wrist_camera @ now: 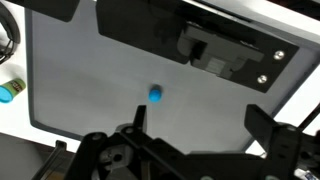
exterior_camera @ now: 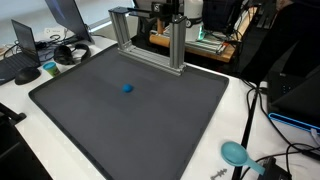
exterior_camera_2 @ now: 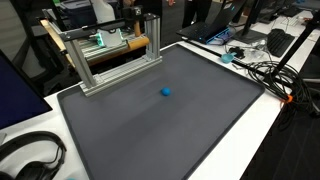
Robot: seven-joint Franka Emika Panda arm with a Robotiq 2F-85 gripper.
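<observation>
A small round blue object (exterior_camera: 127, 88) lies on the dark grey mat (exterior_camera: 110, 120), toward its far side. The second exterior view shows the same blue object (exterior_camera_2: 166, 92) in front of a metal frame. Seen from the wrist, the blue object (wrist_camera: 155, 94) is ahead of my gripper and left of the middle between its fingers. The fingers stand wide apart, with only mat visible between them. My gripper is not clearly made out in either exterior view.
A metal frame (exterior_camera_2: 125, 74) borders the mat's far side. In the first exterior view, a green cup (exterior_camera: 50, 68) and headphones (exterior_camera: 64, 54) are at the back left, and a turquoise object (exterior_camera: 238, 156) is at the front right. Most of the mat is bare.
</observation>
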